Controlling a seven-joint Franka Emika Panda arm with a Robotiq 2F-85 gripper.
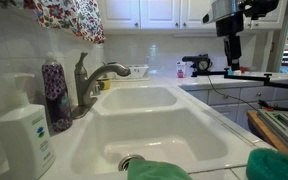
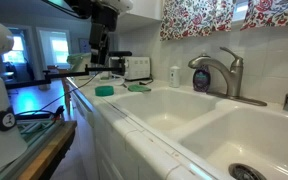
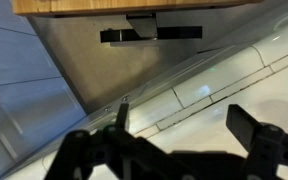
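Note:
My gripper (image 1: 231,68) hangs high over the counter side of the sink, its fingers apart. In the wrist view the open gripper has nothing between its fingers; below are the tiled counter edge, the floor and part of the white sink (image 3: 199,150). A green cloth (image 1: 156,171) lies on the near counter edge in exterior view 1, with a teal item (image 1: 274,165) beside it. Exterior view 2 shows the green cloth (image 2: 136,88) and a round teal item (image 2: 104,90) on the far counter.
The double-basin sink (image 1: 139,98) looks empty. Behind it stand a faucet (image 1: 84,82), a purple bottle (image 1: 56,95) and a white soap bottle (image 1: 26,135). A toaster (image 2: 137,68) sits on the far counter in exterior view 2. White cabinets (image 1: 159,14) hang above.

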